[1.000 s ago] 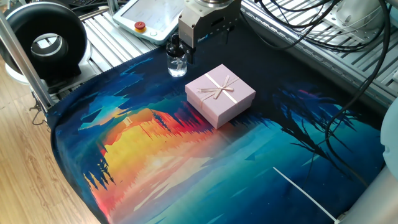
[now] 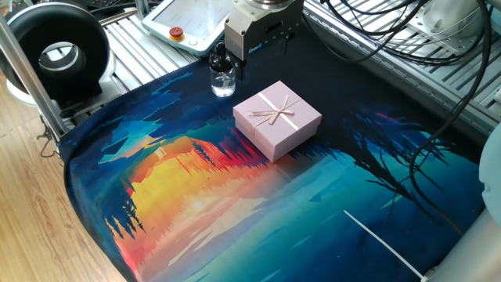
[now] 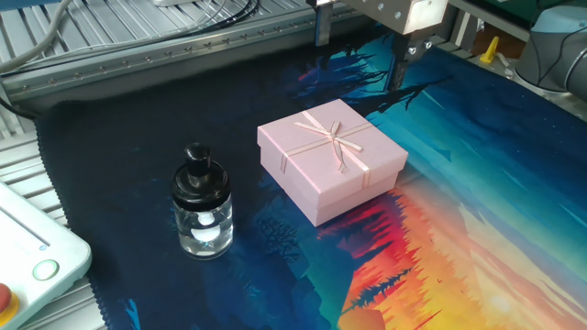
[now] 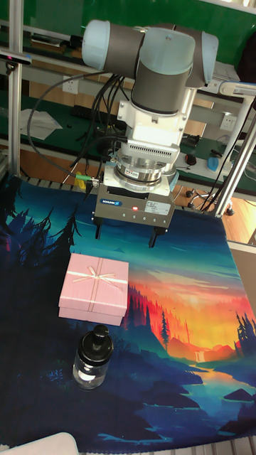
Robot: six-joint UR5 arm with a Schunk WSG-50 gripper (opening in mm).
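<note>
A pink gift box with a ribbon bow on its lid sits closed on the printed cloth. Close by stands a clear bottle with a black pump top, upright and apart from the box. In exterior view 3 the bottle is on the near side of the box. My gripper hangs beyond the box, its two black fingers spread wide with nothing between them. Exterior view 2 also has the open gripper past the box's far side, touching neither object.
A white control pendant with a red button lies at the cloth's edge near the bottle. Black cables loop along one side. Much of the colourful cloth is bare.
</note>
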